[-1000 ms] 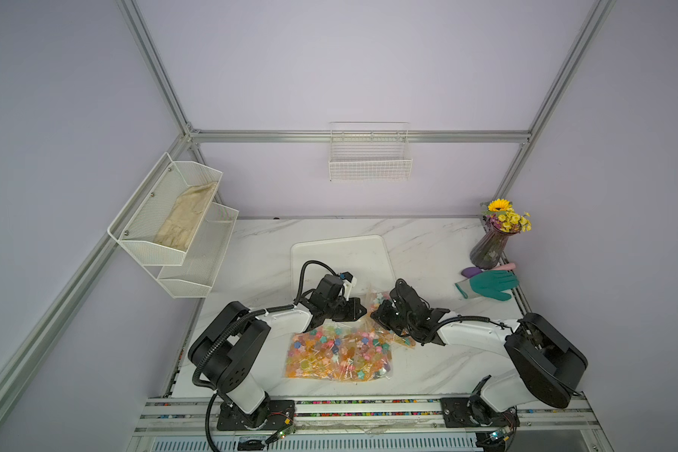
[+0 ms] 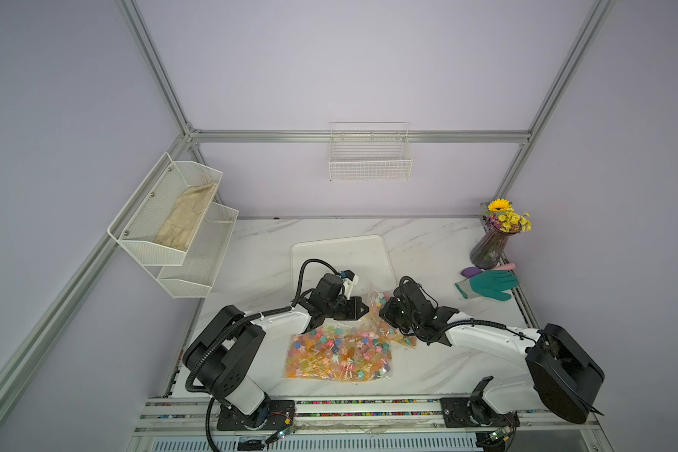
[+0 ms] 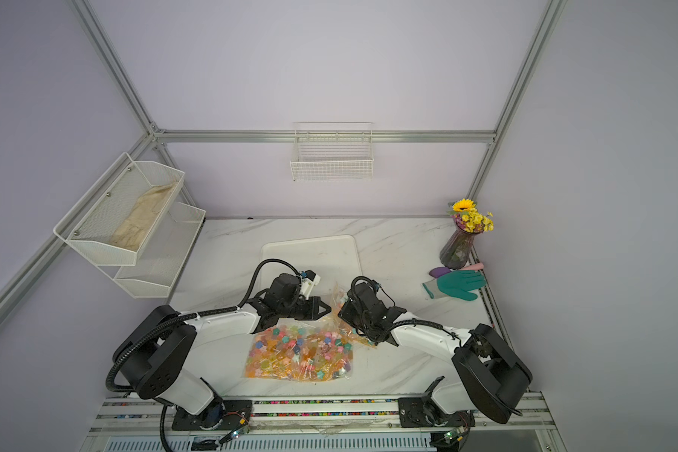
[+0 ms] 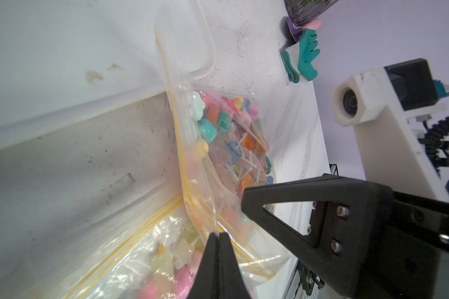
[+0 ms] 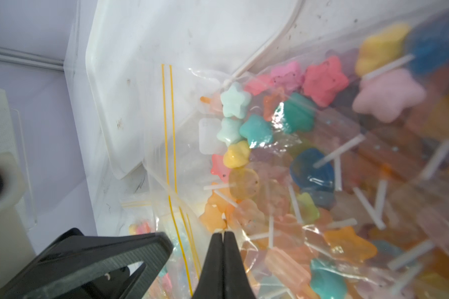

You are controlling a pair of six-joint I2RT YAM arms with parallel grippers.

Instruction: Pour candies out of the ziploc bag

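Note:
A clear ziploc bag of colourful candies (image 5: 284,169) lies between my two grippers, its yellow-striped mouth facing left. My left gripper is shut at that mouth; the film creases into a V at its fingertips, pinched there. On the opposite side, my right gripper is shut with its tips against the bag's film, where a fold runs up to them. Whether film sits between those right fingers cannot be told. Beyond the bag's mouth lies a white tray (image 2: 331,252); the part of it that shows is bare.
A second, larger candy bag (image 2: 337,354) lies flat at the front of the table. Teal gloves (image 2: 493,284) and a flower vase (image 2: 489,248) stand at the right edge. Bare tabletop (image 2: 429,245) spreads right of the tray.
My right gripper has shifted a little to the right, away from the left one. The left gripper has stayed nearly in place. The larger bag and the tray look unmoved.

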